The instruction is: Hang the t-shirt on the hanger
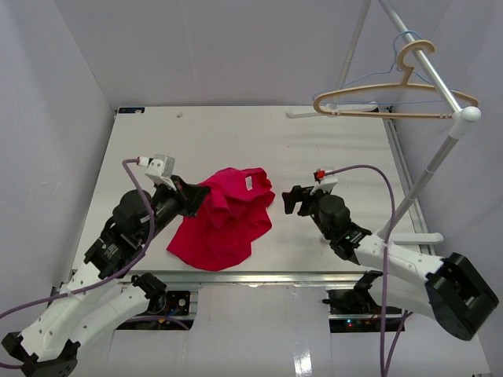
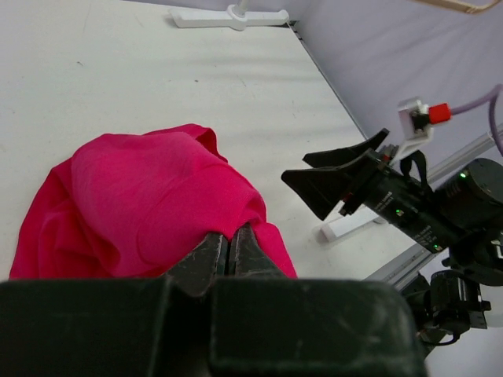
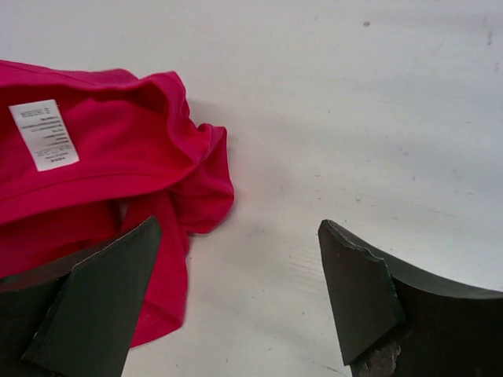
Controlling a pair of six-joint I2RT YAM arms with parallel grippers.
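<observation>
A crumpled red t-shirt (image 1: 220, 236) lies on the white table, with a white label (image 3: 43, 133) on its upper part. In the left wrist view my left gripper is shut on the shirt, with fabric bunched at its fingertips. My right gripper (image 1: 295, 200) stands open just right of the shirt; in the right wrist view bare table and the shirt's edge (image 3: 204, 181) show between and beyond its fingers. A tan hanger (image 1: 393, 115) and a blue wire hanger (image 1: 354, 79) hang from the rail at upper right.
The white rack (image 1: 431, 163) stands on the table's right side, its feet along the back and right front. The table (image 1: 149, 141) is clear at the back left and in the middle behind the shirt.
</observation>
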